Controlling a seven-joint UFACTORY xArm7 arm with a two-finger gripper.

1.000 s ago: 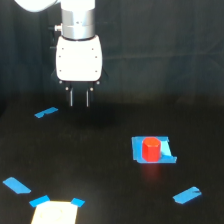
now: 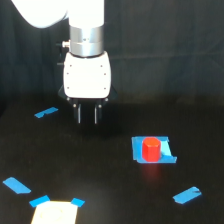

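On the right side of the dark table, a small red cylinder [image 2: 151, 149] stands upright on a light-blue square [image 2: 167, 157]. My gripper [image 2: 88, 115] hangs in the air to the left of it and farther back, pointing down. Its two thin dark fingers are apart, with nothing visible between them. At the bottom left lies a bright cream-white square [image 2: 55, 214], cut off by the frame's lower edge.
Blue tape strips lie at the back left [image 2: 46, 112], front left [image 2: 16, 185] and front right [image 2: 187, 195]. Short tape pieces [image 2: 39, 201] edge the cream-white square. The middle of the table is clear.
My gripper has come lower in the view and shifted a little to the right. Its fingers stay apart. The red cylinder and the squares have not moved.
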